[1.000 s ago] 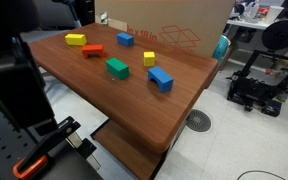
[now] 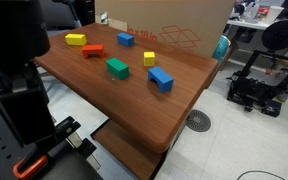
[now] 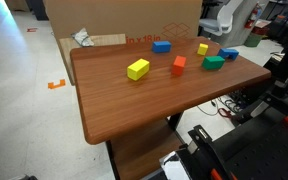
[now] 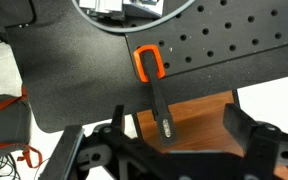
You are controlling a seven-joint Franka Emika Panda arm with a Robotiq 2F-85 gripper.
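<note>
Several toy blocks lie spread over the brown table (image 2: 154, 118). Nearest its right side is a blue arch-like block (image 2: 161, 79), with a small yellow block (image 2: 149, 59) behind it. Left of these sit a green block (image 2: 117, 69) and a red block (image 2: 90, 50). A longer yellow block (image 2: 76, 39) and another blue block (image 2: 125, 40) lie farther back. In the wrist view my gripper stands open, its dark fingers wide apart. Nothing is held between them; below are the dark mounting plate and a black strap-like part with an orange loop (image 4: 151, 64).
A cardboard panel (image 3: 121, 17) rises along the table's back edge. In exterior view 1, the dark arm (image 2: 9, 75) fills the left side, off the table. The table's near right part is bare.
Over the last second the arm has shifted slightly at the left of exterior view 1, its dark upper part coming lower and farther right. The blocks have stayed put.
</note>
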